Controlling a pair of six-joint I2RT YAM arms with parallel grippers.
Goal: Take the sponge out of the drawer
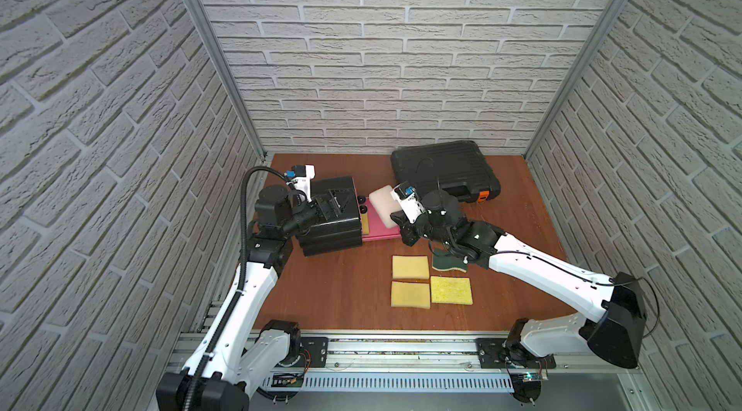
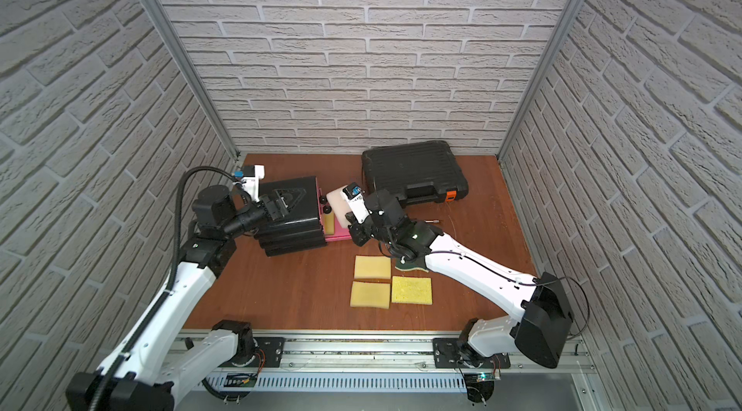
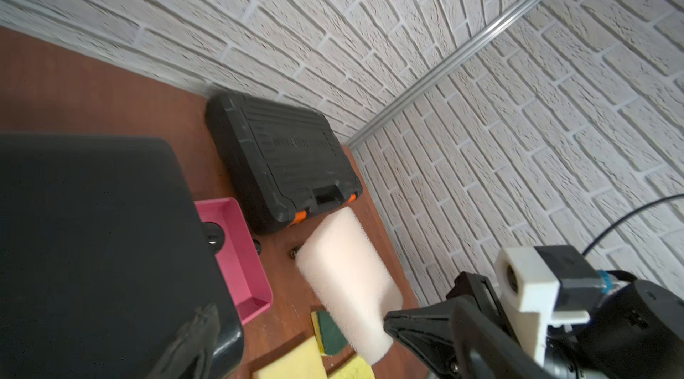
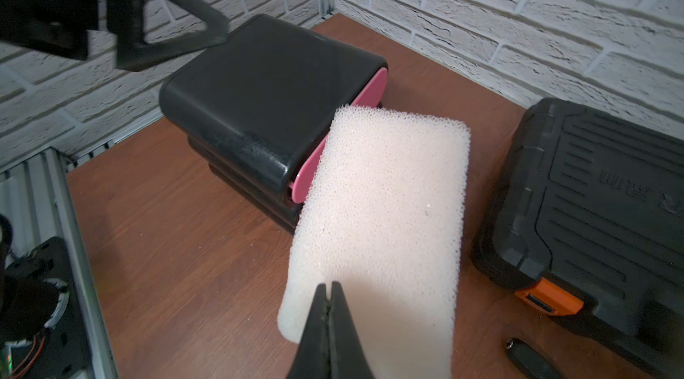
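A pale pink-white sponge [image 4: 388, 229] fills the middle of the right wrist view, its near edge pinched by my right gripper. In the left wrist view the same sponge [image 3: 349, 283] hangs above the table, clear of the pink drawer [image 3: 238, 258], which stands pulled out of the black cabinet [image 3: 92, 250]. The visible part of that drawer looks bare in this view. From the top left view, a yellow strip of another sponge [image 1: 364, 223] shows at the cabinet side of the drawer. My left gripper [image 1: 334, 204] is over the cabinet top, its fingers spread, holding nothing.
Several yellow sponges, among them one flat sponge [image 1: 410, 295], lie on the table in front, beside a dark green one [image 1: 450, 260]. A black tool case [image 1: 446, 167] occupies the back right. The front left of the table is bare.
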